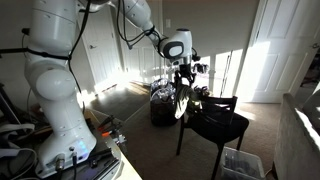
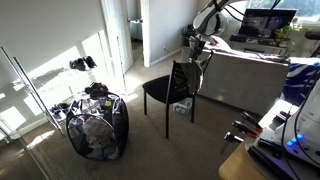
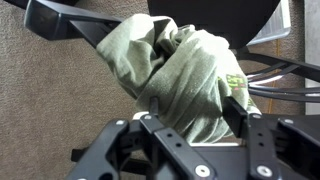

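A grey-green cloth (image 3: 180, 80) lies bunched over the back of a black chair (image 1: 217, 122), with part of it hanging down in exterior view 1. Directly above it, my gripper points down at the cloth. Its two fingers stand apart, with cloth visible in the gap; a firm hold does not show. In exterior view 2 the gripper (image 2: 197, 48) is small and close to the top of the chair back, and the cloth (image 2: 197, 76) hangs there.
A black mesh hamper (image 2: 97, 128) full of clothes stands on the carpet, away from the chair. A clear plastic bin (image 1: 241, 165) sits on the floor near the chair. Shoes (image 2: 85, 68) lie by the wall. Open carpet lies between hamper and chair.
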